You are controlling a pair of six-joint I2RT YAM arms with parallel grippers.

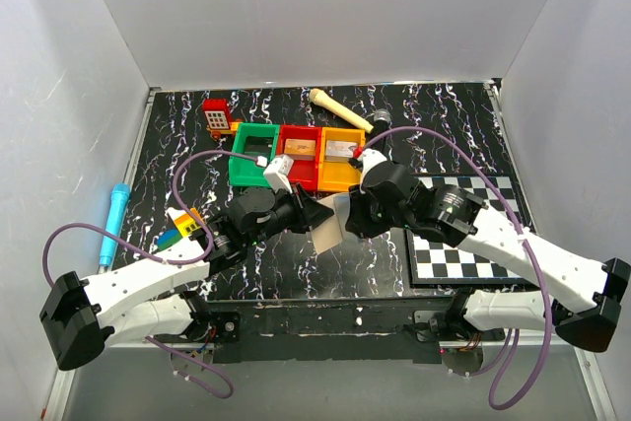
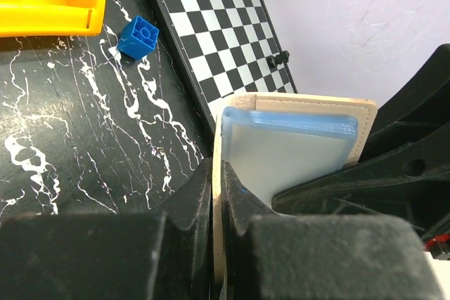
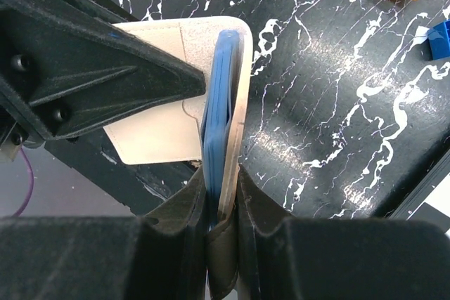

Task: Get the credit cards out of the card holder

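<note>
Between my two arms the beige card holder (image 1: 325,234) hangs above the table, its cover folded out. Translucent blue-edged sleeves (image 3: 219,103) fill its inside. My left gripper is shut on the cover flap, seen edge-on in the left wrist view. On the holder's other part, with the sleeves, my right gripper is shut. Whether cards sit inside the sleeves, I cannot tell.
Green (image 1: 245,175), red (image 1: 304,174) and yellow (image 1: 340,174) bins stand behind the grippers. A chessboard (image 1: 463,267) lies to the right, with a blue brick (image 2: 138,38) near it. Bare marble-patterned tabletop (image 1: 246,278) lies in front.
</note>
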